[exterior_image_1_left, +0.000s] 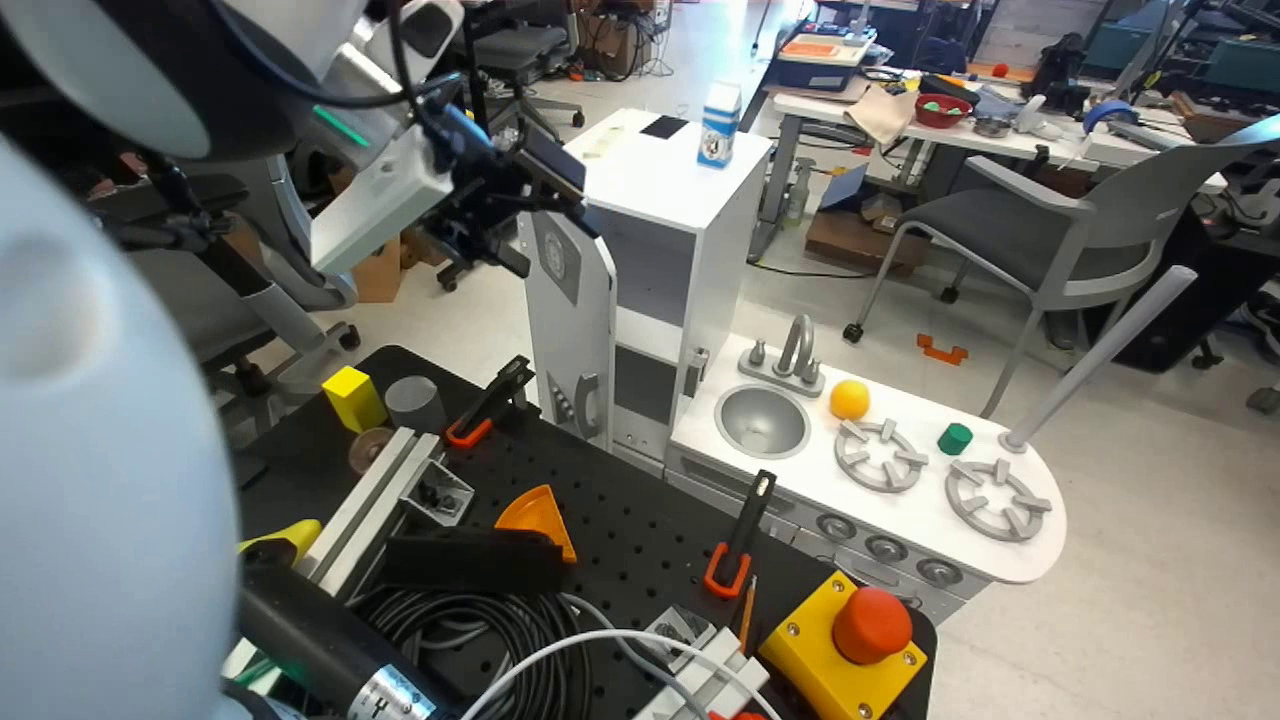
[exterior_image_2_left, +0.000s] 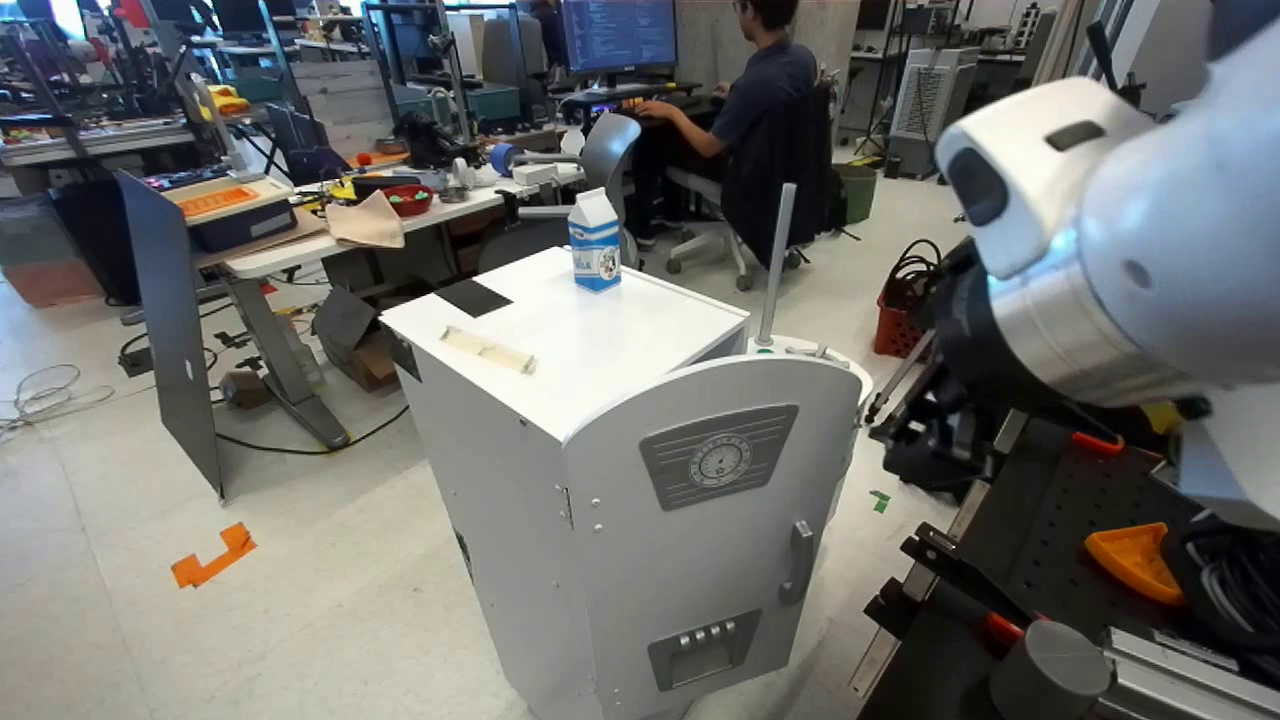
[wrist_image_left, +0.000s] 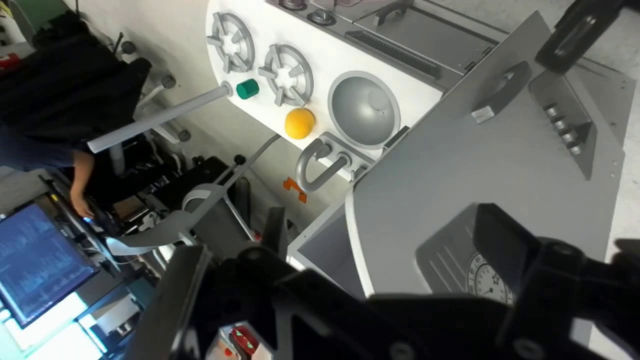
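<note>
The white toy fridge (exterior_image_1_left: 672, 216) has its grey-white door (exterior_image_1_left: 570, 330) swung open, and bare shelves show inside. In exterior view 1 my gripper (exterior_image_1_left: 554, 244) is in front of the door's upper part. In the wrist view the two fingers (wrist_image_left: 490, 225) stand wide apart; my gripper is open and holds nothing. The door's inner edge and dial panel (wrist_image_left: 489, 279) lie beyond it. From exterior view 2 the gripper (exterior_image_2_left: 885, 432) appears just right of the door's free edge; whether it touches is unclear. The door handle (exterior_image_2_left: 798, 562) is lower down.
A milk carton (exterior_image_1_left: 719, 125) stands on the fridge top. On the toy counter are a sink (exterior_image_1_left: 764, 422), an orange ball (exterior_image_1_left: 849, 400), a green cylinder (exterior_image_1_left: 955, 439) and two burners. The black pegboard table (exterior_image_1_left: 624, 504) holds clamps, cables and a red emergency button (exterior_image_1_left: 872, 625).
</note>
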